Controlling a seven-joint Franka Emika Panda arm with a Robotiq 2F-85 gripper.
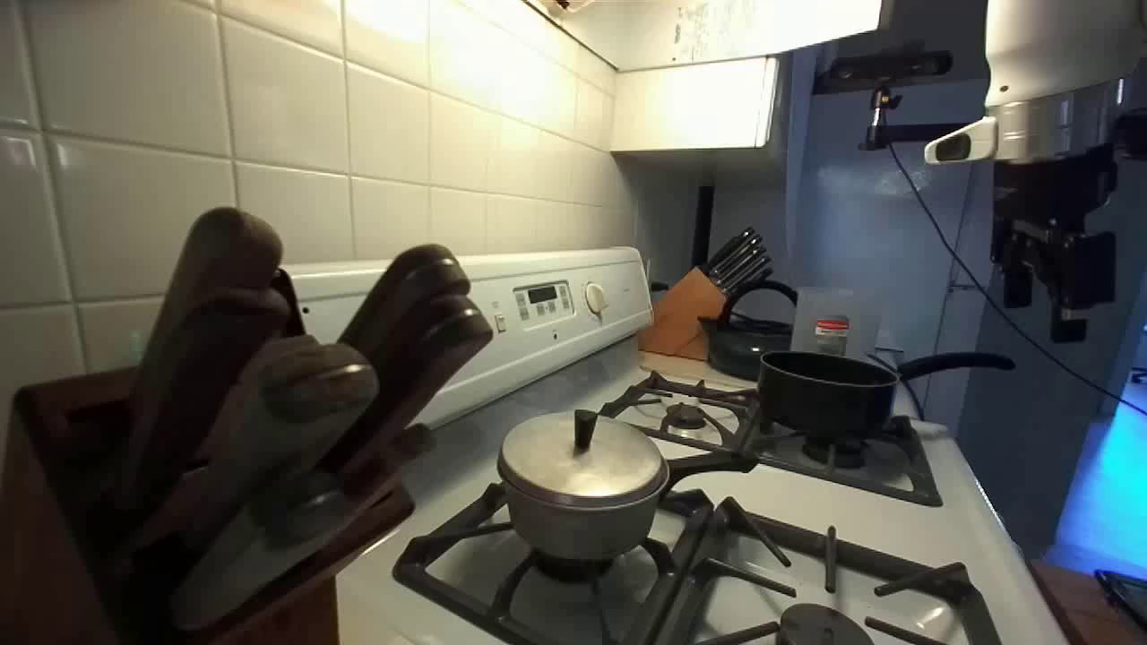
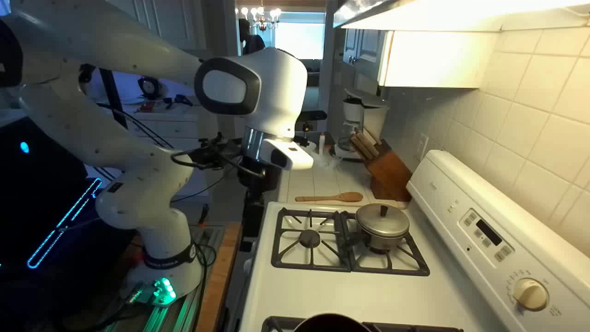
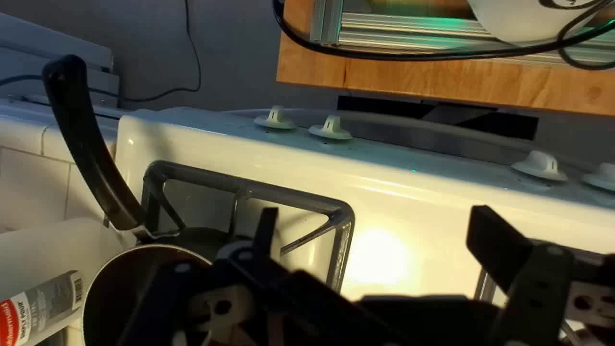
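Observation:
Wide apart stand the fingers of my open gripper in the wrist view, with the white stove top and part of a black burner grate showing between their tips. In the first exterior view the gripper point(image 1: 1038, 290) hangs at the upper right, clear of the stove. A silver lidded pot point(image 1: 586, 489) with a black knob sits on one burner, and in the second exterior view the same pot point(image 2: 382, 227) is at the wall-side burner. An uncovered black saucepan point(image 1: 823, 392) rests on another burner, its handle point(image 3: 86, 144) pointing outward beside my gripper in the wrist view.
Knife blocks stand at both ends of the stove point(image 1: 683, 312) point(image 2: 390, 171). A black kettle point(image 1: 742, 339) and a translucent container point(image 3: 49, 288) are near the saucepan. On the counter lies a wooden spoon point(image 2: 332, 197). Stove knobs point(image 3: 330, 129) line the front edge. One front burner point(image 2: 309, 238) is bare.

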